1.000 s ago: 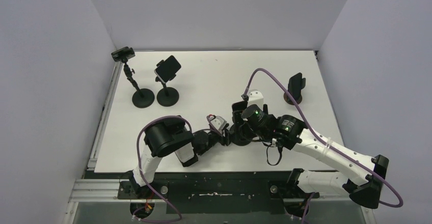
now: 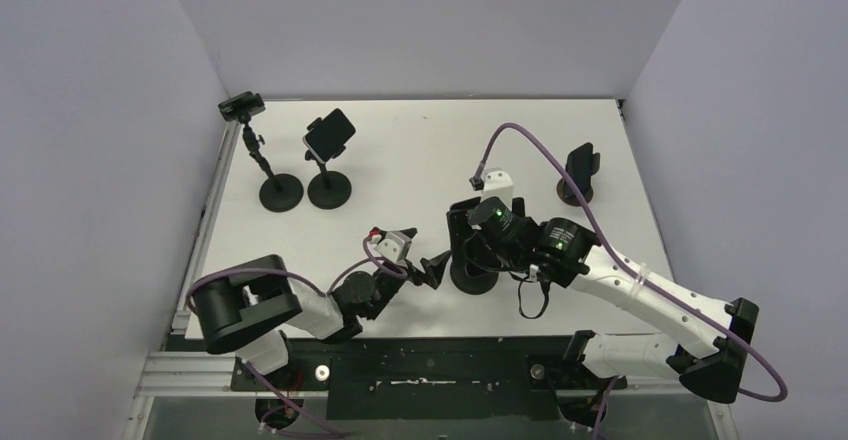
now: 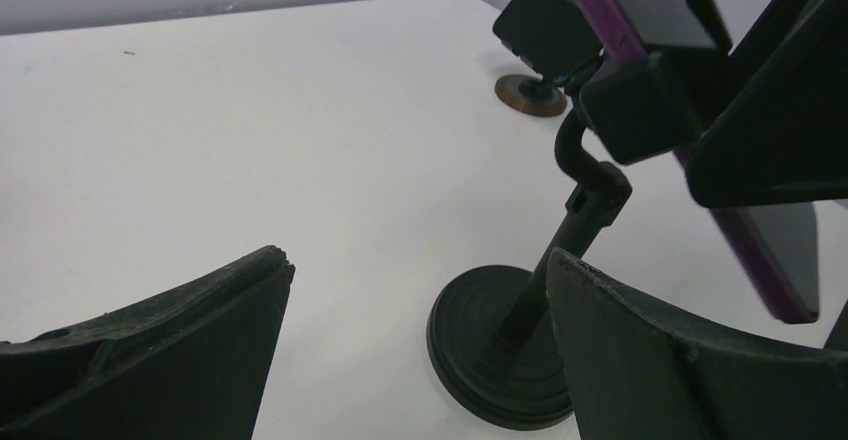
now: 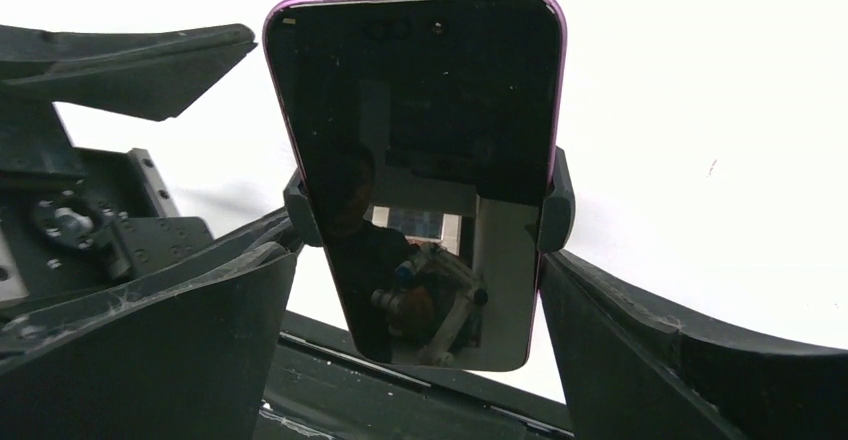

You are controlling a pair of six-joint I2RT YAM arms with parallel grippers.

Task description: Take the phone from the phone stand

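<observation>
The phone (image 4: 430,130) has a dark screen and a purple frame. It is held between the side clamps (image 4: 557,205) of a black phone stand, whose round base (image 3: 485,310) stands on the table. My right gripper straddles the phone from the front, its fingers spread one on each side of the lower half; whether they touch it I cannot tell. In the left wrist view the phone's purple edge (image 3: 757,268) slants at the right. My left gripper (image 2: 431,257) is open beside the stand, with nothing gripped.
Two black stands, one with a dark device (image 2: 242,107) and one with a black panel (image 2: 329,135), stand at the back left. Another stand (image 2: 580,170) is at the right. The middle back of the white table (image 2: 430,150) is clear.
My left gripper has drawn back leftward from the phone stand, and its fingers have spread. My right gripper has shifted slightly to the left at the stand.
</observation>
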